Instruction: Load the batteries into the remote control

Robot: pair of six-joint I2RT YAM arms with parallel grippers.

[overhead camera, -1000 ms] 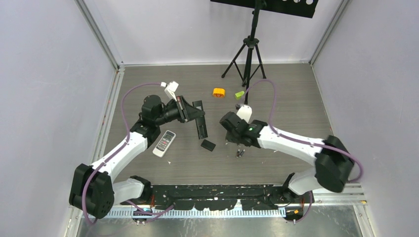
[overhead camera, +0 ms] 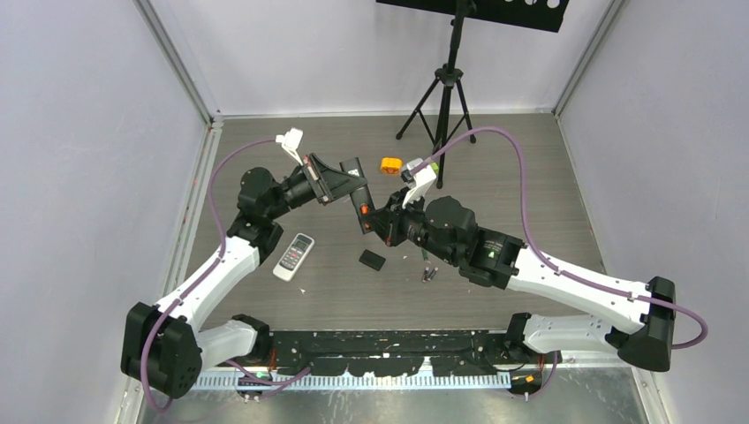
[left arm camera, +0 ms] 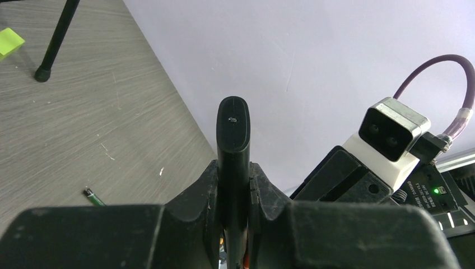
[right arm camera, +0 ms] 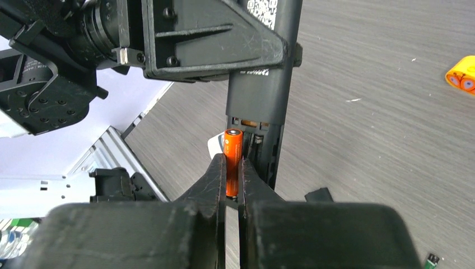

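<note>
My left gripper (overhead camera: 343, 185) is shut on a black remote (left arm camera: 233, 129), held in the air above the table's middle. In the right wrist view the remote (right arm camera: 259, 95) has its battery compartment uncovered. My right gripper is shut on an orange battery (right arm camera: 233, 143), which is held at the open compartment; whether it is seated cannot be told. Loose batteries (overhead camera: 429, 275) lie on the table to the right, one of them green (left arm camera: 96, 199). A small black plate (overhead camera: 372, 260), possibly the cover, lies below the remote.
A white remote (overhead camera: 293, 256) lies at the left. A yellow object (overhead camera: 391, 164) and a lime block (left arm camera: 8, 42) lie toward the back, beside a black tripod stand (overhead camera: 446, 79). The front right of the table is fairly clear.
My right gripper has risen and moved left, bringing the orange battery to the remote held by my left gripper. The left arm shifted slightly earlier, with the remote in it.
</note>
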